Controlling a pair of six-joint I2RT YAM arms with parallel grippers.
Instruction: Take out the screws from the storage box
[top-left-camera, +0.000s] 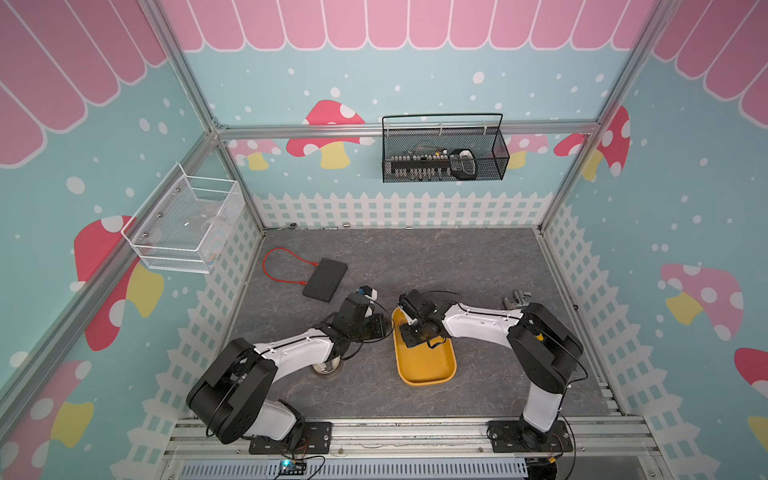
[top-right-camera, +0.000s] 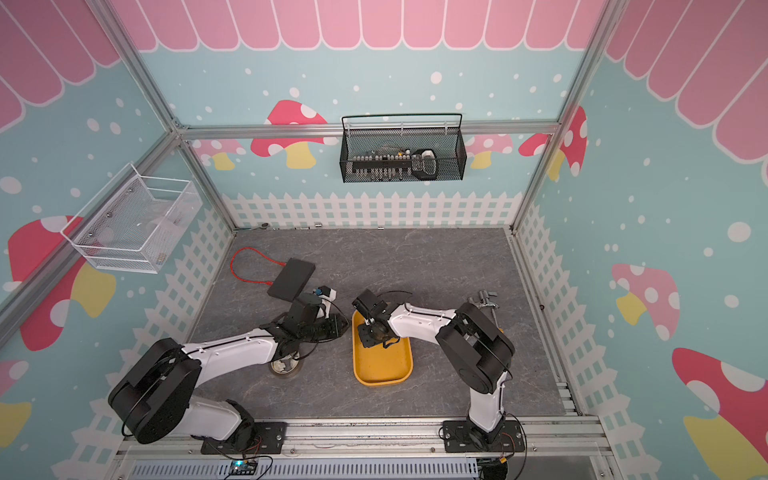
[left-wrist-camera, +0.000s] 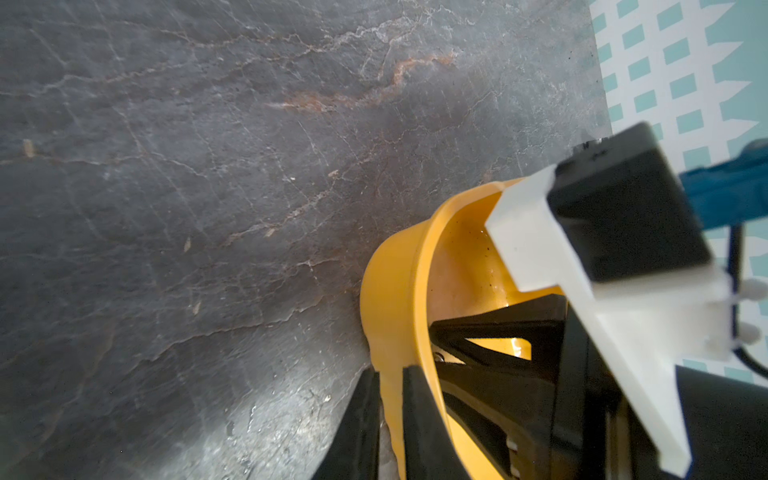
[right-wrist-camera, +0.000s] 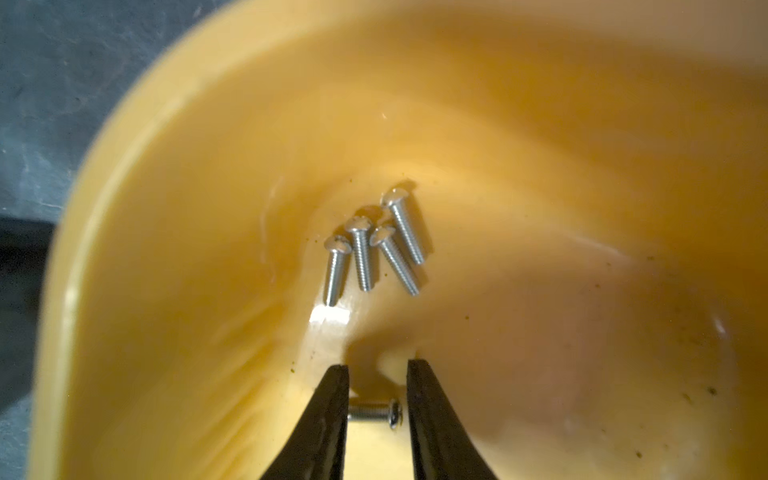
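Note:
The yellow storage box (top-left-camera: 426, 381) stands on the grey table between my arms. Four-sided and open on top, it shows several silver screws (right-wrist-camera: 361, 254) clustered on its floor in the right wrist view. Another single screw (right-wrist-camera: 371, 413) lies crosswise, seen between the fingers of my open right gripper; whether they touch it I cannot tell. That gripper reaches down inside the box's far left end. My left gripper is shut on the box's side wall, one finger to each side of the yellow plastic.
A round metal dish (top-left-camera: 328, 367) sits beneath the left arm. Behind it lies a black flat pad (top-left-camera: 325, 280) with a red cord. A metal tool (top-left-camera: 518, 299) rests near the right arm. The table's back middle is clear.

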